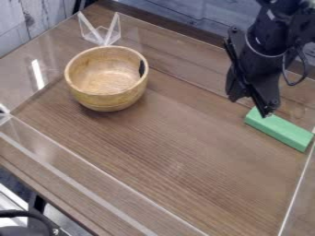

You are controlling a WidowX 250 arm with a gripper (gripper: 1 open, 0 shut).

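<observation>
My gripper (234, 97) hangs at the upper right on its black arm, shut with nothing visible between its fingers. It is above and to the left of a green block (278, 130) that lies on the wooden table at the right. A round wooden bowl (106, 92) stands at the left of the table, apart from the gripper.
A small clear plastic item (101, 29) lies behind the bowl at the back left. The middle and front of the table (160, 166) are bare. The table's edges show at left and right, with a black coiled object (18, 221) at the bottom left corner.
</observation>
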